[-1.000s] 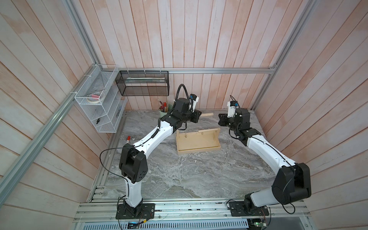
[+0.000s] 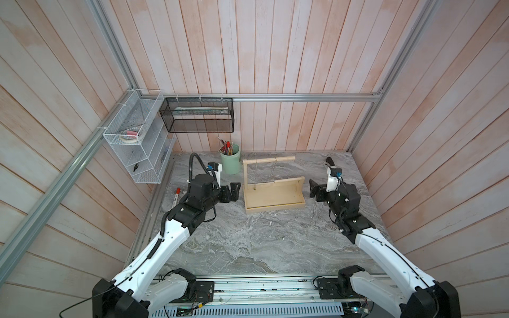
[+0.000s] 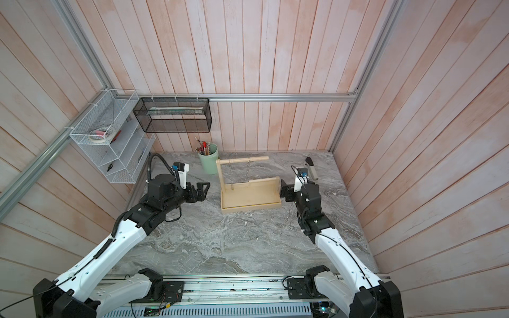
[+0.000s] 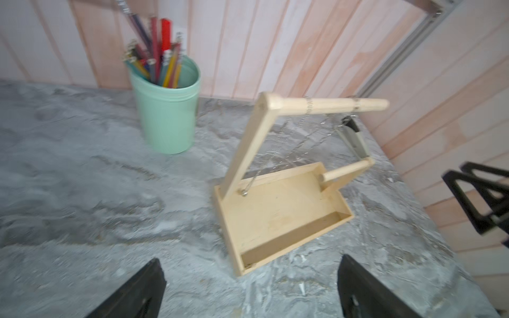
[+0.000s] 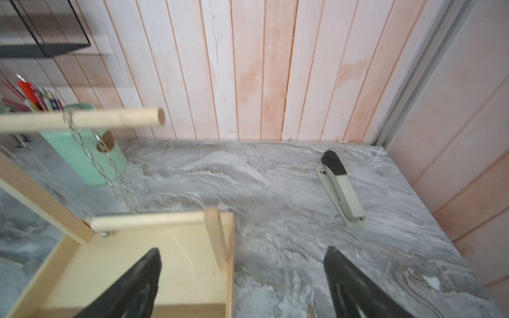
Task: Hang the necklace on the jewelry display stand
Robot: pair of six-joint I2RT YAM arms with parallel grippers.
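The necklace (image 5: 87,149), a thin silver chain, is looped over the upper bar of the wooden jewelry display stand (image 4: 286,212). Its strands hang down toward the stand's tray, and in the left wrist view a small pendant (image 4: 243,191) shows near the post's foot. My left gripper (image 2: 235,191) is left of the stand, clear of it, with its fingers spread and nothing between them. Close to the stand's right end, my right gripper (image 3: 286,190) also stands open and empty. Neither gripper touches the chain.
A green pencil cup (image 4: 167,111) stands behind the stand to the left. A stapler (image 5: 340,185) lies at the back right. Wire baskets (image 2: 197,115) hang on the back and left walls. The front of the marble table (image 2: 265,243) is clear.
The left one has moved left, away from the upper bar; the right arm has drawn back and lower. The chain now hangs free of both.
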